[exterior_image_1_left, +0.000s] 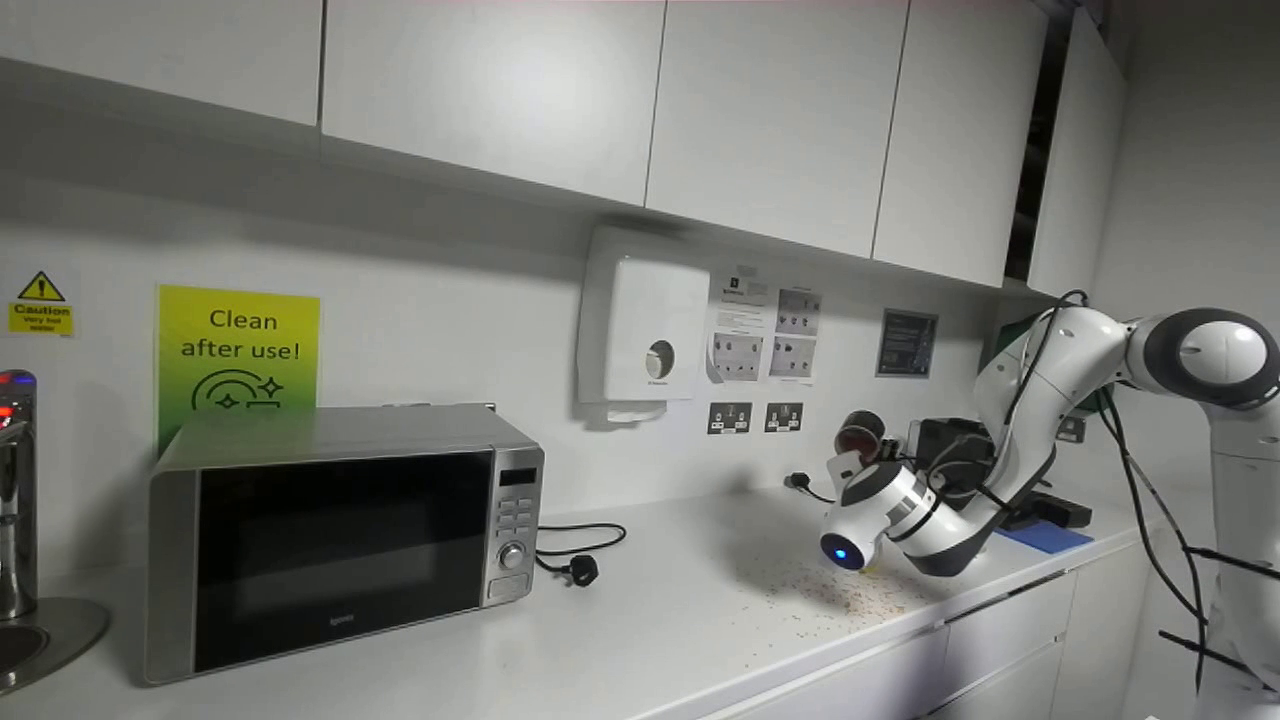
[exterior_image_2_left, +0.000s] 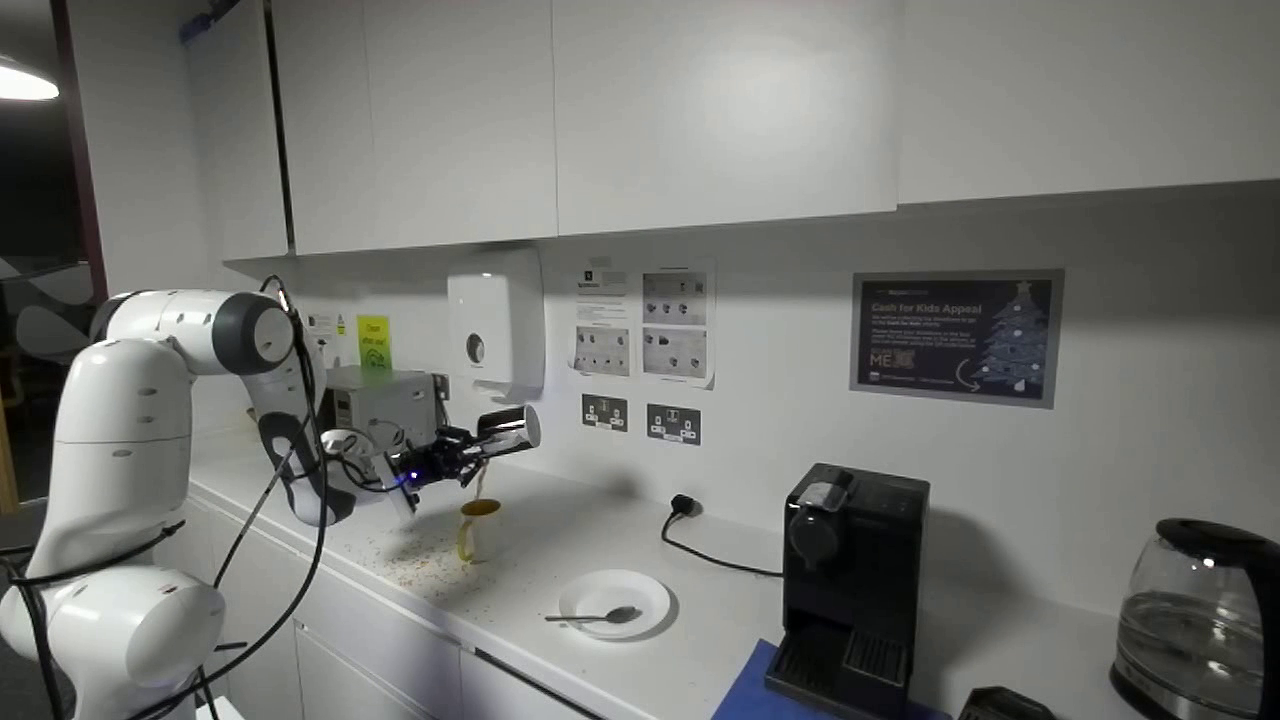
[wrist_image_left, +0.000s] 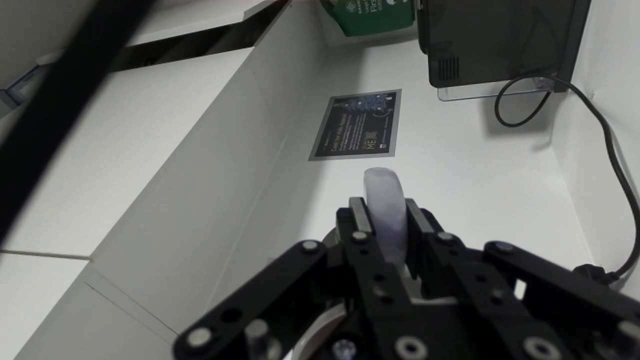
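Note:
A dark cup with a shiny silvery end (exterior_image_2_left: 510, 430) is held tilted on its side above the counter, with my gripper (exterior_image_2_left: 465, 450) shut on it. Between the fingers in the wrist view is its pale handle (wrist_image_left: 385, 201); most of the cup's body is hidden there. The cup (exterior_image_1_left: 859, 434) shows a reddish inside in exterior view 1. Below it a yellow-and-white mug (exterior_image_2_left: 479, 532) stands upright on the counter, and a thin brownish stream (exterior_image_2_left: 481, 482) shows between cup and mug. Small crumb-like bits (exterior_image_2_left: 426, 562) lie scattered around the mug.
A white plate with a spoon (exterior_image_2_left: 614, 616) lies to the mug's right in exterior view 2. Beyond it stand a black coffee machine (exterior_image_2_left: 854, 564) and a glass kettle (exterior_image_2_left: 1188, 624). A microwave (exterior_image_1_left: 348, 528) occupies the counter's other end. Wall cupboards (exterior_image_1_left: 768, 108) hang overhead.

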